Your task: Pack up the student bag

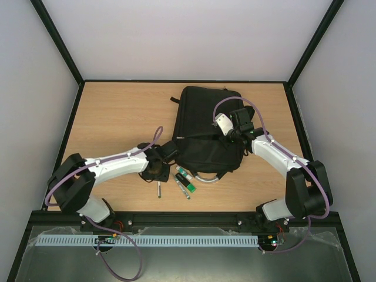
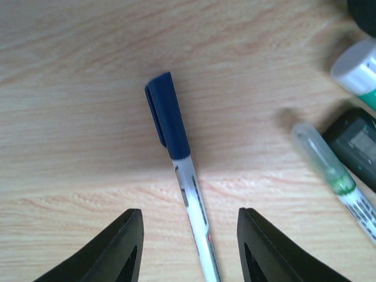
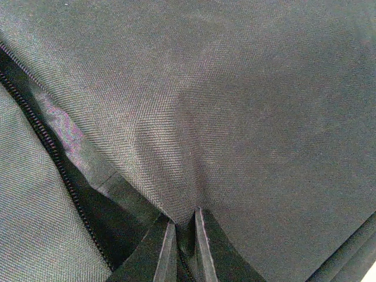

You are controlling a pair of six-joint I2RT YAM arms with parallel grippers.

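A slim white pen with a dark blue cap [image 2: 168, 117] lies on the wooden table, its cap pointing away from my left gripper. That gripper is open, a finger on either side of the pen's barrel and clear of it. The black bag [image 1: 207, 108] lies spread on the table with its zipped pocket parted. At the bag's right side, my right gripper is shut on a fold of the dark fabric [image 3: 247, 117], by the zip edge. The bag's inside is mostly hidden.
Right of the pen lie a clear-and-green pen [image 2: 323, 157], a black-and-green item [image 1: 185, 183] and a white-capped green tube [image 1: 184, 172]. They sit close to the bag's grey handle [image 1: 205, 178]. The table's left side is bare.
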